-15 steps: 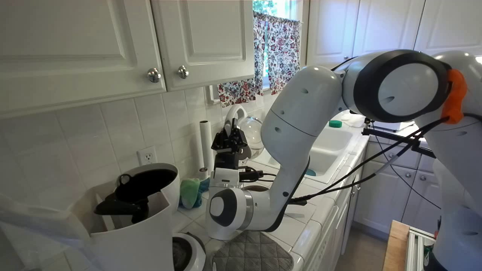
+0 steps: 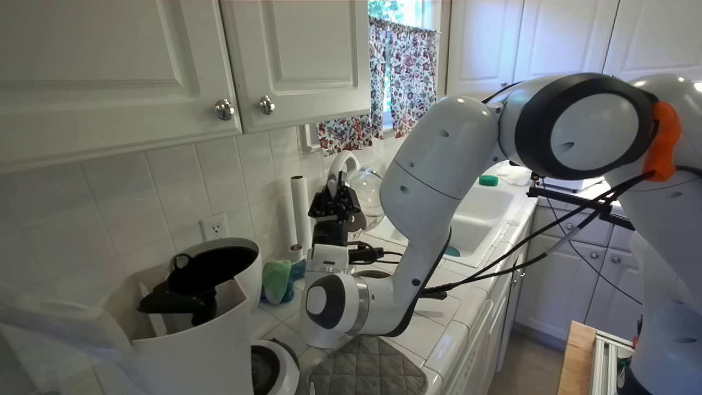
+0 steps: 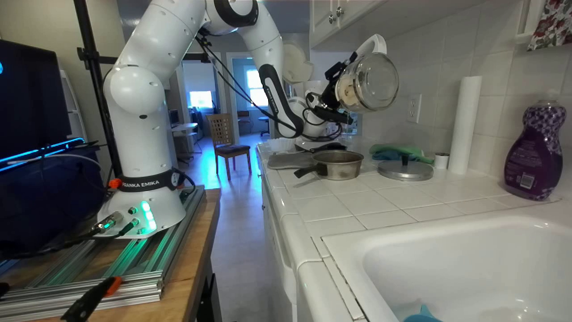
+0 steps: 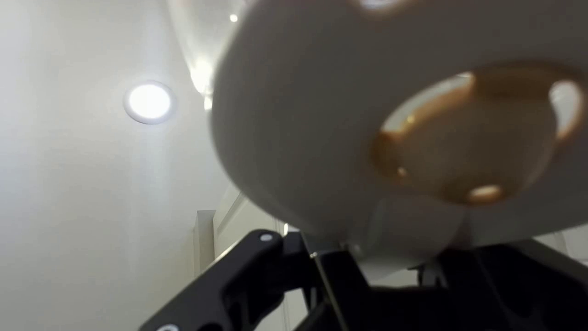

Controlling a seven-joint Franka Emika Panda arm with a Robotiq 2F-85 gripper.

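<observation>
A clear glass carafe (image 3: 378,83) with a white handle (image 3: 373,44) is held up in the air, tilted on its side, above the counter. My gripper (image 3: 338,70) is shut on the handle. From the other side, the white handle (image 2: 345,160) rises over the black gripper (image 2: 334,197), and the glass carafe (image 2: 367,192) shows behind it. Close up in the wrist view, a blurred white part of the carafe (image 4: 286,138) fills the upper right, over the black fingers (image 4: 353,287). Just where the pads touch is hidden.
Below stand a saucepan (image 3: 338,165), a flat lid (image 3: 405,169), a paper roll (image 3: 465,126) and a purple soap bottle (image 3: 536,147). A white coffee maker (image 2: 197,355) and a quilted grey pad (image 2: 368,368) are nearer exterior view 1. Upper cabinets (image 2: 296,66) overhang the wall side.
</observation>
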